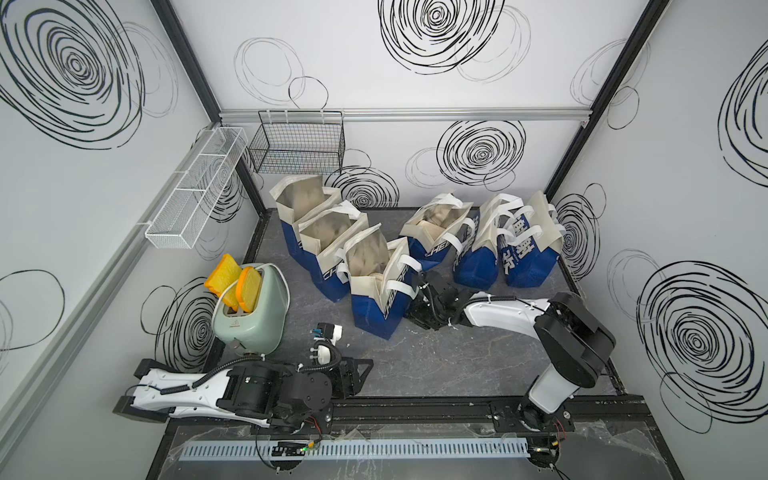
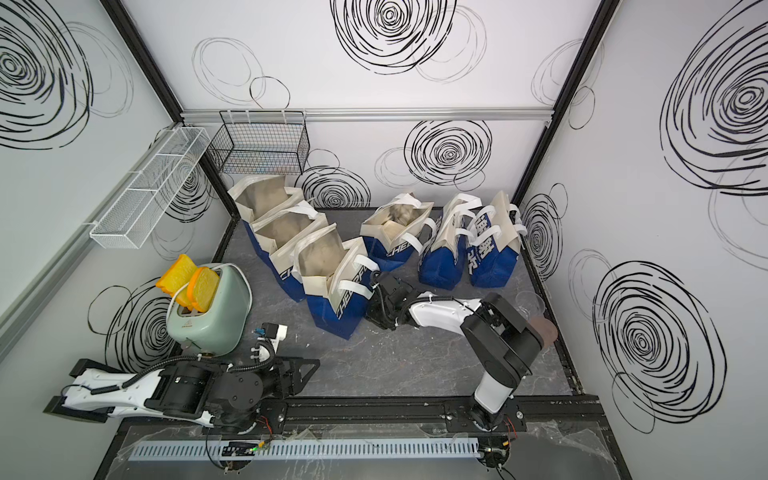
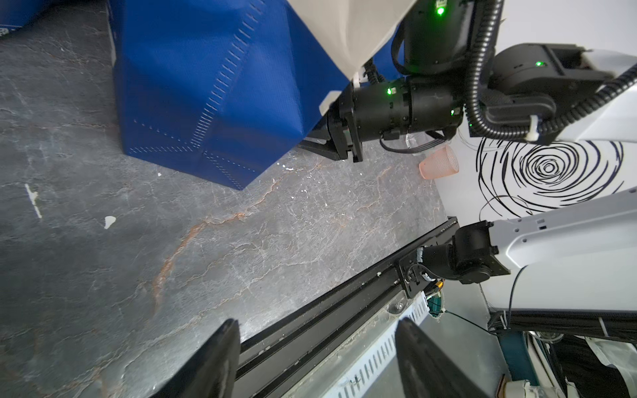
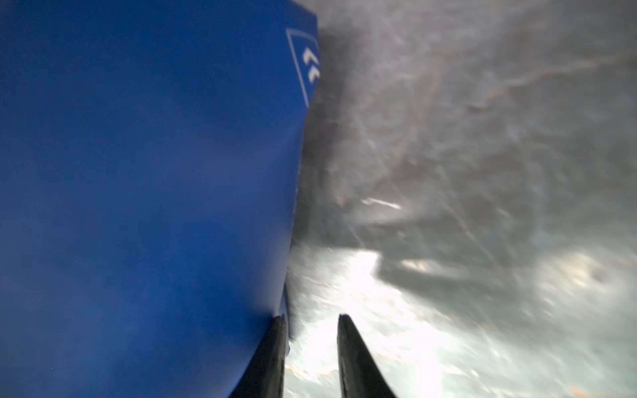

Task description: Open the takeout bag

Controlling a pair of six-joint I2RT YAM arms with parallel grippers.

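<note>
The front takeout bag (image 1: pixel 377 317), blue below and cream above with white handles, stands mid-table, its mouth open to view. My right gripper (image 1: pixel 417 314) is low against its right side. In the right wrist view the bag's blue wall (image 4: pixel 146 199) fills the left half and touches or overlaps one finger (image 4: pixel 270 345); the fingertips stand a small gap apart, with table showing between. Whether they pinch any bag is not clear. My left gripper is open and empty at the front left, the bag's blue base (image 3: pixel 199 112) beyond it.
Two open bags (image 1: pixel 332 240) stand behind to the left, close to the front one. Another open bag (image 1: pixel 436 228) and two narrower bags (image 1: pixel 529 248) line the back right. A green toaster with yellow bread slices (image 1: pixel 254 308) sits left. Front-right table is clear except for a see-through cup and a pinkish cup near the right edge.
</note>
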